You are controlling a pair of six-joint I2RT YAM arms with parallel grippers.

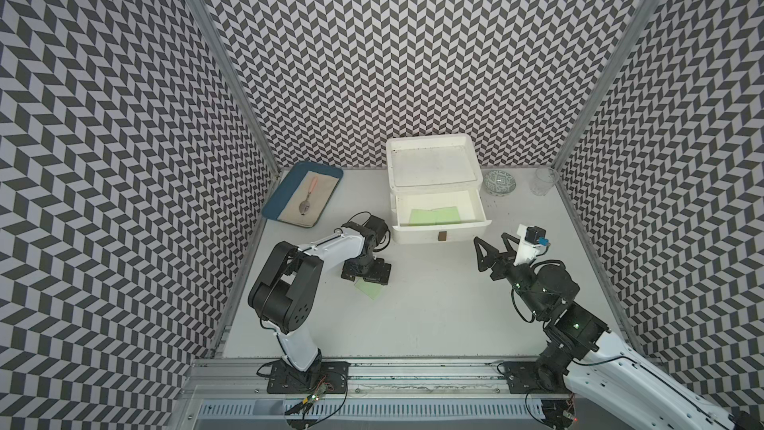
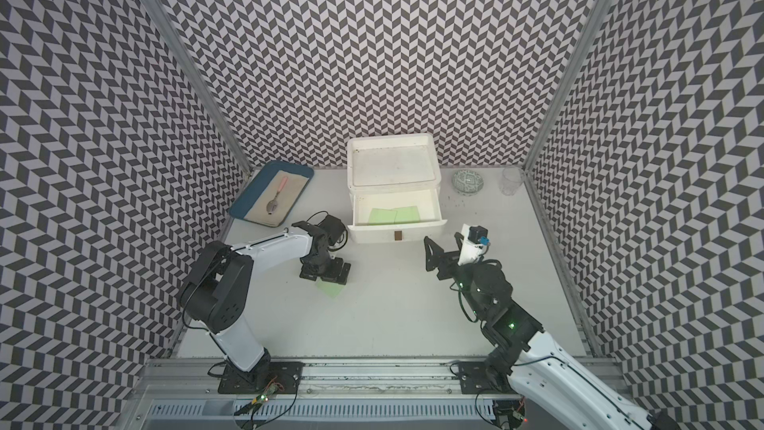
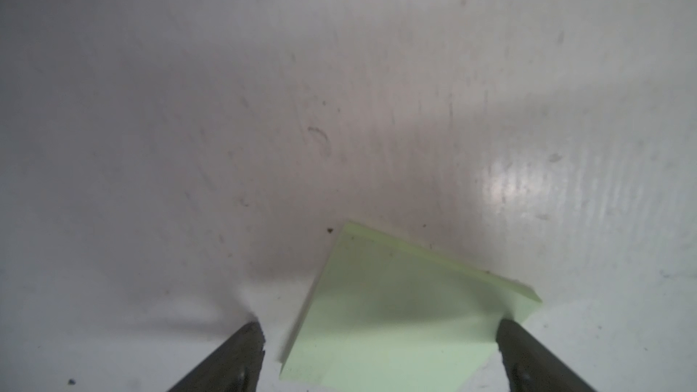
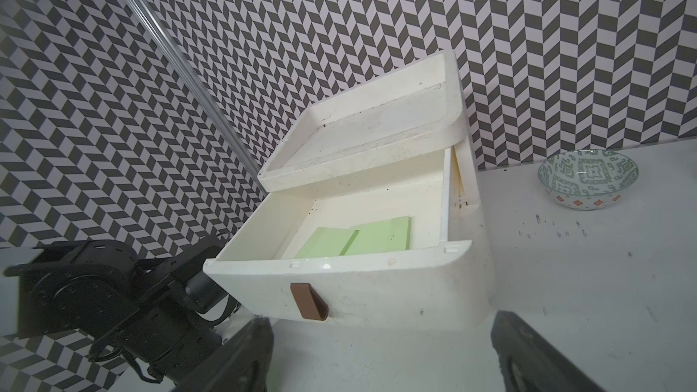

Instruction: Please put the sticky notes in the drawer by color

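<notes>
A pale green sticky note [image 3: 392,312] lies on the table, partly covered by my left gripper [image 1: 366,273] in both top views. The left wrist view shows the open left fingers [image 3: 243,355] spread to either side of the note, the right one overlapping its corner. Nothing is pinched between them. At the table's middle back, the white drawer [image 4: 377,279] is pulled out, with two more green notes [image 4: 381,236] flat and side by side inside. My right gripper [image 2: 441,251] hangs open and empty to the right of the drawer's front.
A blue tray [image 1: 274,205] with a spoon [image 1: 307,196] on a beige cloth sits at the back left. Right of the drawer unit stand a patterned bowl [image 1: 499,182] and a clear glass [image 1: 543,180]. Bare table [image 1: 437,302] stretches between the arms.
</notes>
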